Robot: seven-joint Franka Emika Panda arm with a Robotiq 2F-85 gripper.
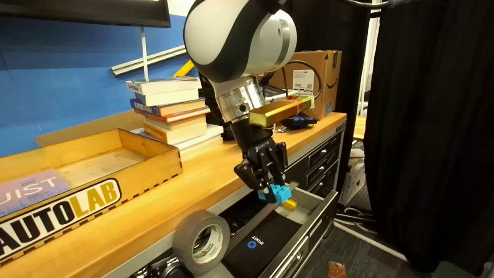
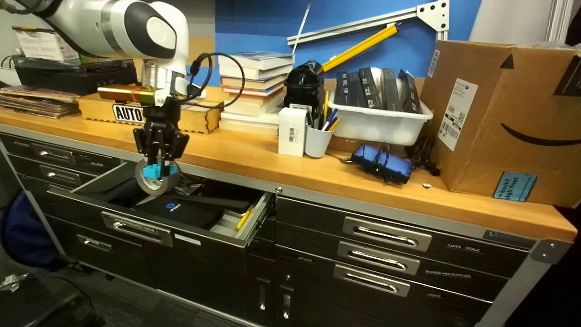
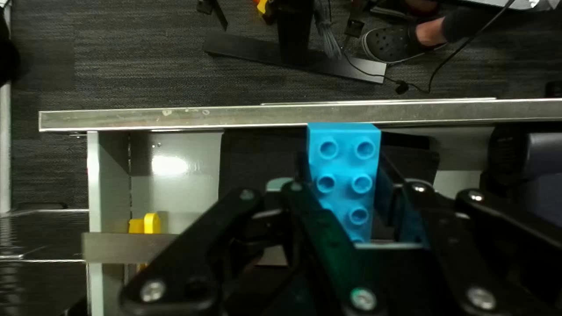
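A light blue toy brick [image 3: 345,174] with round studs is pinched in my gripper [image 1: 273,190], which is shut on it. In both exterior views, brick and gripper hang above the open drawer [image 2: 142,231]. From the wrist, the brick's far end appears close to the drawer's front edge [image 3: 210,116]. A grey tape roll [image 1: 201,241] stands tilted on its side at the drawer, near the bench edge; its hole faces outward.
Inside the drawer lie a black iFixit case [image 1: 259,245] and a yellow tool [image 2: 245,217]. The wooden AUTOLAB box [image 1: 153,162] and a stack of books [image 1: 173,111] occupy the bench top.
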